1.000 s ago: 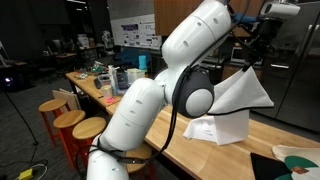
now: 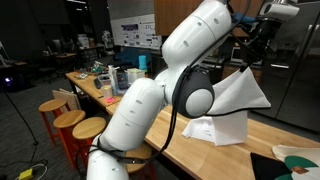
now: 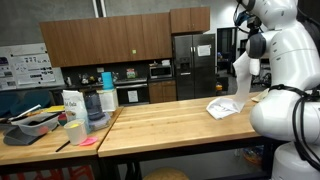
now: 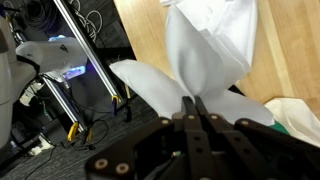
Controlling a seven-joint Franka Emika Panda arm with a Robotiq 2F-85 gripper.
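Observation:
A white cloth (image 2: 240, 95) hangs in folds from my gripper (image 2: 246, 66) high over the wooden table, and its lower part rests on the tabletop. In the wrist view the fingertips of my gripper are together at the cloth's gathered part, with white cloth (image 4: 185, 55) spreading out beyond them. From the second exterior view, the raised cloth (image 3: 243, 75) shows as a narrow strip at the right, above the part lying on the table. The gripper's tips are too small there to make out.
On the table (image 2: 185, 150), a black item (image 2: 267, 167) and a green-and-white item (image 2: 298, 155) lie at the near right. Cups and containers, including a blue canister (image 3: 89, 105), crowd the other end. Stools (image 2: 88, 128) line one side. The table's middle is clear.
The cloth's raised outer corner has shifted very slightly in exterior view 1. Otherwise the arm and the cloth look nearly still.

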